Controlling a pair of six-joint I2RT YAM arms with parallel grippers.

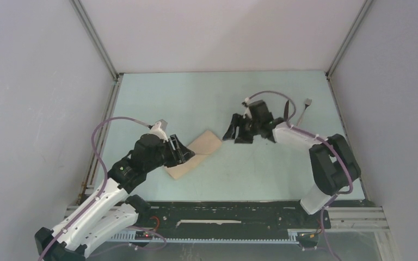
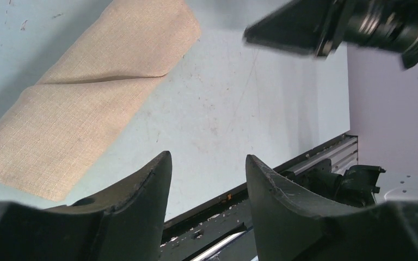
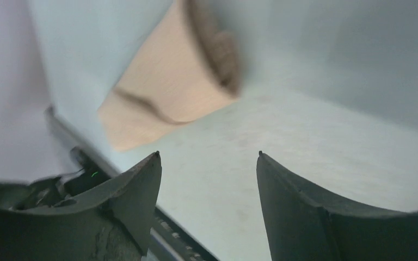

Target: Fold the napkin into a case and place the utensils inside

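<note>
The beige napkin [image 1: 204, 144] lies folded into a slanted strip with a crease across it; its flat length shows in the left wrist view [image 2: 87, 125] and, blurred, in the right wrist view [image 3: 168, 81]. My left gripper [image 1: 184, 151] hovers over the napkin's lower-left part, fingers apart and empty [image 2: 208, 160]. My right gripper [image 1: 234, 130] is just beyond the napkin's upper-right end, open with nothing between its fingers. A knife [image 1: 286, 110] and a fork [image 1: 305, 109] lie at the back right, partly behind the right arm.
The back and left of the pale tabletop [image 1: 168, 92] are otherwise clear. Walls bound both sides and the back; a dark rail runs along the front edge.
</note>
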